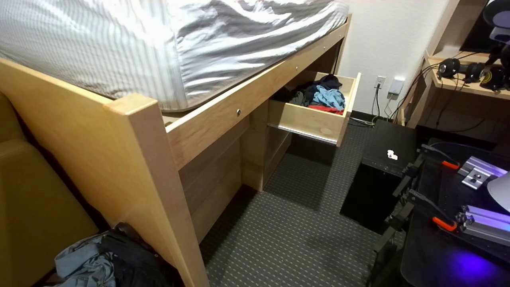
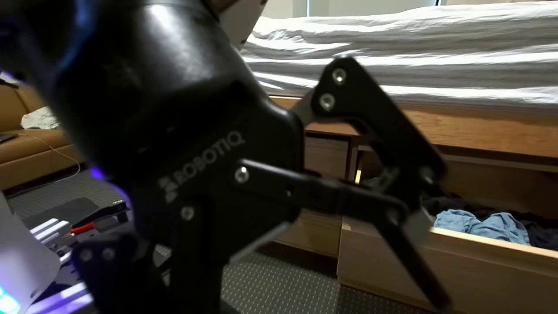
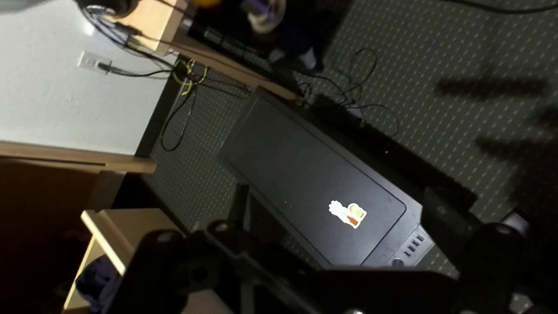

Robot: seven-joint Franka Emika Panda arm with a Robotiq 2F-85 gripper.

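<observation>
My gripper is open, its dark fingers [image 3: 241, 206] wide apart in the wrist view, with nothing visible between them. It hangs in the air above a black computer tower [image 3: 308, 178] that bears a small sticker. Exterior view 2 has the black gripper body large in front, partly covering a pulled-out wooden drawer [image 2: 387, 261]. Light blue cloth [image 1: 328, 97] lies in that drawer among dark clothes [image 1: 330, 81] and a red piece [image 1: 327, 109]. In exterior view 1 only a bit of the arm shows at the top right; part of the black gripper is in frame there.
A bed [image 1: 258, 119] with a striped mattress stands over the drawer. The black table [image 1: 430, 268] carries aluminium profiles [image 1: 487, 225] and orange-tipped clamps [image 1: 444, 224]. Headphones [image 1: 461, 71] lie on the desk. Cables [image 3: 180, 120] run near the wall. On the carpet between bed and table stands the black computer tower.
</observation>
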